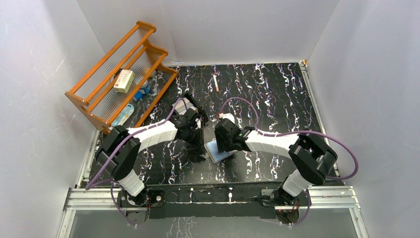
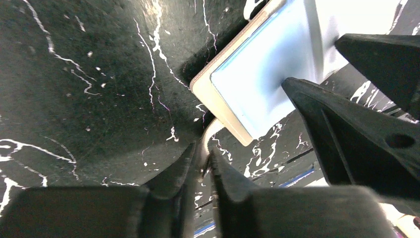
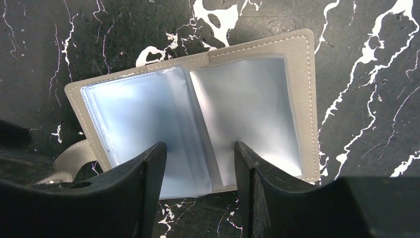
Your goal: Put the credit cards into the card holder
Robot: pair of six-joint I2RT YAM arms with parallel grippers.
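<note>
The beige card holder point(image 3: 311, 99) lies opened on the table, with a bluish sleeve page point(image 3: 143, 114) on one side and a greyish clear one point(image 3: 247, 109) on the other. Its strap point(image 2: 214, 128) runs in between the fingertips of my left gripper, which is still part open around it. Right above the holder's middle, my right gripper is open, a fingertip over each page and no card between them. In the left wrist view its dark fingers point(image 2: 317, 106) reach over the holder. Cards point(image 1: 181, 105) sit in a black box point(image 1: 200, 106) behind the left arm.
A wooden rack point(image 1: 161, 52) with a small carton point(image 1: 124, 81) stands at the back left. A thin orange-and-white stick point(image 1: 216, 83) lies near the back. The table's right side is bare marble pattern.
</note>
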